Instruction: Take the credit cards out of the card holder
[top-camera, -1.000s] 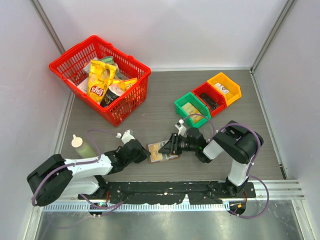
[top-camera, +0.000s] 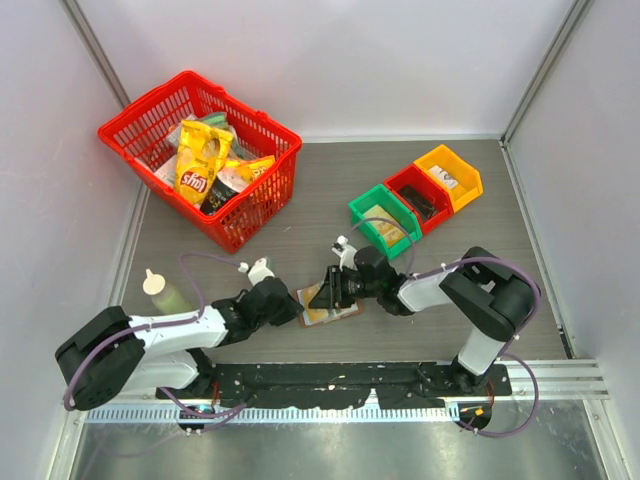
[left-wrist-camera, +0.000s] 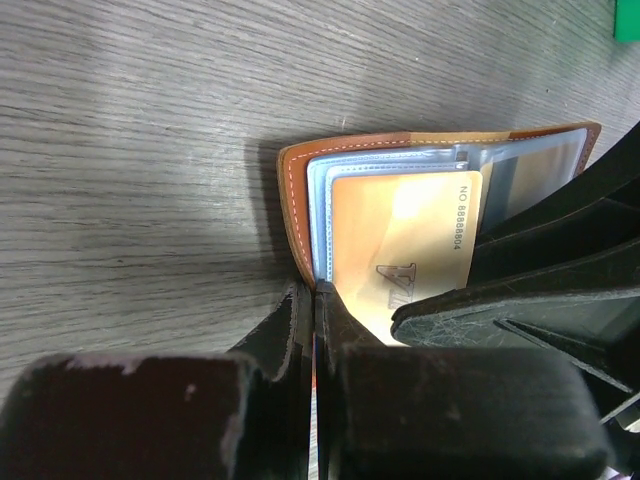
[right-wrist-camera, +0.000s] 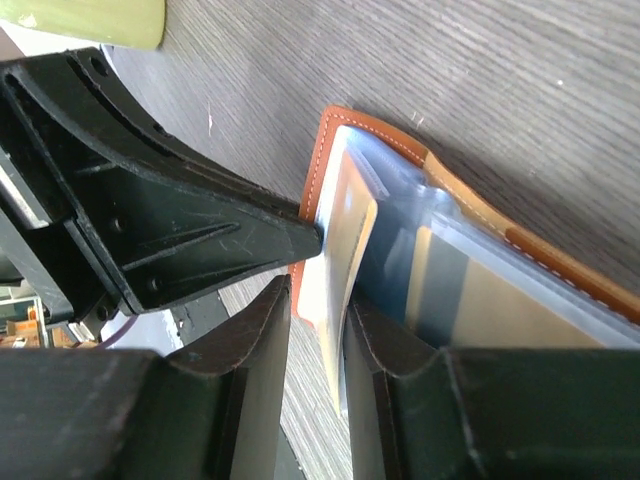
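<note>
The brown-edged card holder (left-wrist-camera: 400, 138) lies open on the table, with clear sleeves and a tan credit card (left-wrist-camera: 410, 240) on top. My left gripper is shut at its left edge; whether that edge is between the fingertips is unclear. My right gripper (top-camera: 335, 290) is over the holder, its fingers around the card area in the left wrist view. In the right wrist view the card (right-wrist-camera: 342, 250) stands edge-on at the fingertips, beside the blue sleeves; whether it is gripped is unclear.
A red basket of snacks (top-camera: 270, 200) stands at the back left, a pale green bottle (top-camera: 168, 295) at the left. Green, red and yellow bins (top-camera: 450, 160) sit at the back right. Bare table lies between basket and bins.
The right arm has shifted a little leftward and its gripper has turned slightly over the holder. The left arm has barely moved.
</note>
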